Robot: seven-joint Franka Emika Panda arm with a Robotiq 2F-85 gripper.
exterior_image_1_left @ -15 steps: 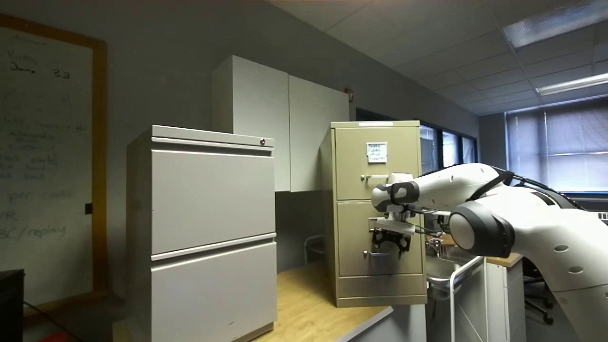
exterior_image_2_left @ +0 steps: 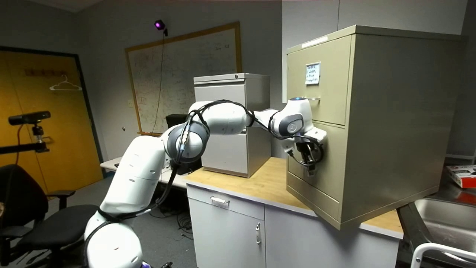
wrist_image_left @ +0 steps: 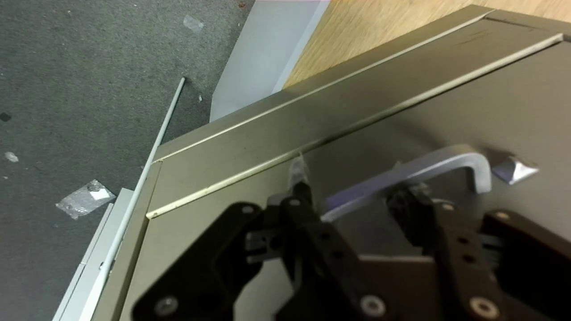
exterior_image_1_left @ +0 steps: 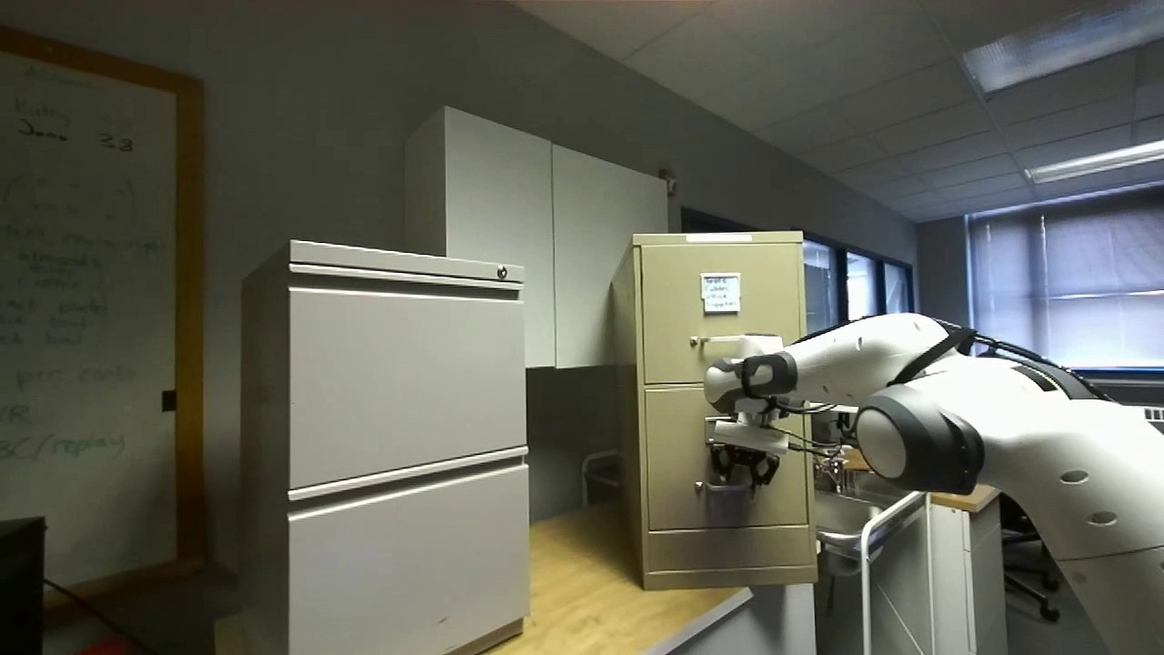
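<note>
A beige two-drawer filing cabinet point(exterior_image_1_left: 674, 458) stands on the wooden counter, its drawers flush with the front. My gripper point(exterior_image_1_left: 738, 482) points down before the lower drawer. In the wrist view, that drawer's silver handle point(wrist_image_left: 452, 158) crosses between the fingers, and the gripper is closed in on it with its fingertips still apart. One finger point(wrist_image_left: 299, 184) lies by the handle's near end; the other finger point(wrist_image_left: 409, 214) sits just beside the bar. Part of the handle is hidden behind the fingers. The upper drawer's handle point(exterior_image_1_left: 717, 339) is close to my wrist.
To the left, a grey two-drawer cabinet point(exterior_image_1_left: 409, 382) stands on the counter point(exterior_image_1_left: 584, 557). A metal sink point(exterior_image_2_left: 446, 219) lies beside the beige cabinet. The cabinet's front corner juts past the counter edge. Open floor point(wrist_image_left: 96, 96) lies in front.
My gripper has drawn its fingers closer together and moved slightly down and left in exterior view 1. The cabinet and its drawers look unchanged.
</note>
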